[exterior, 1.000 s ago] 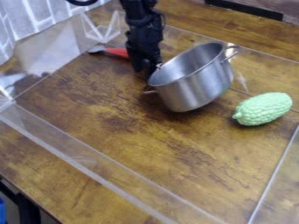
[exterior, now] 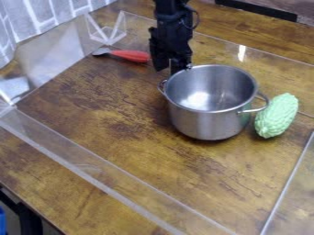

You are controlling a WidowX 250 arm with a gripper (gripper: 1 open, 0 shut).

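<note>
A steel pot (exterior: 211, 119) with two handles stands upright right of centre. Just behind its left rim is my black gripper (exterior: 166, 62), hanging from the top of the view; whether its fingers are open or shut cannot be made out. A red-handled utensil (exterior: 132, 57) lies left of the gripper. A pale green corn-like vegetable (exterior: 276, 116) lies against the pot's right side.
The wooden table (exterior: 110, 156) is clear in the front and left. Transparent walls or edges run along the left and the right front.
The pot was tilted and higher to the back right; it now sits level and further forward. The green vegetable has turned more lengthwise. My gripper has shifted slightly.
</note>
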